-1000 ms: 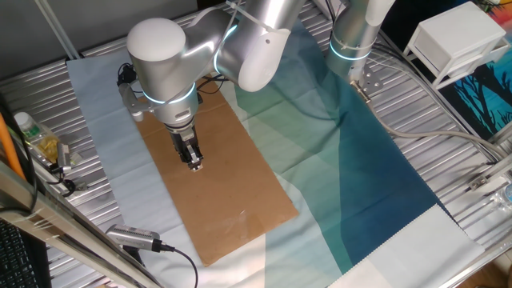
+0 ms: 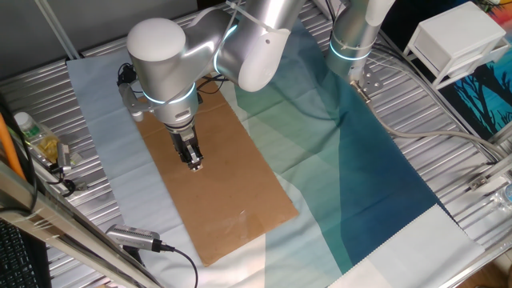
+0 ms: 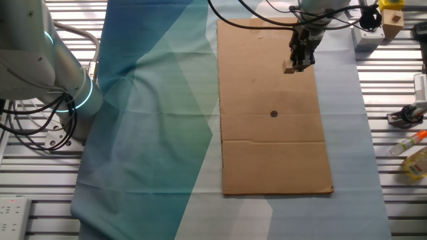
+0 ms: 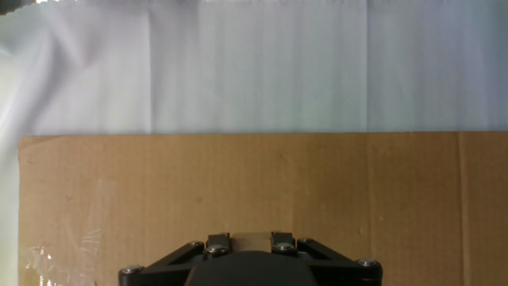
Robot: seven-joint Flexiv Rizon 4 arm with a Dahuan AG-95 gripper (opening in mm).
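A small light-wood block [image 3: 288, 67] sits at the fingertips of my black gripper [image 3: 302, 65] in exterior view 2. The wrist view shows the block's tan face [image 4: 252, 242] between the two finger pads, which are shut on it. In exterior view 1 the gripper [image 2: 195, 166] points down over the brown cardboard sheet [image 2: 232, 192], left of its middle line. Whether the block touches the cardboard cannot be told. Most of the block is hidden by the fingers in exterior view 1.
A dark round spot [image 3: 274, 114] shows on the cardboard in exterior view 2. Around the sheet lies a blue-green cloth [image 3: 147, 120], mostly bare. A camera-like grey device [image 2: 134, 237] and bottles [image 3: 417, 163] stand at the side. Cables [image 3: 260, 27] hang near the arm.
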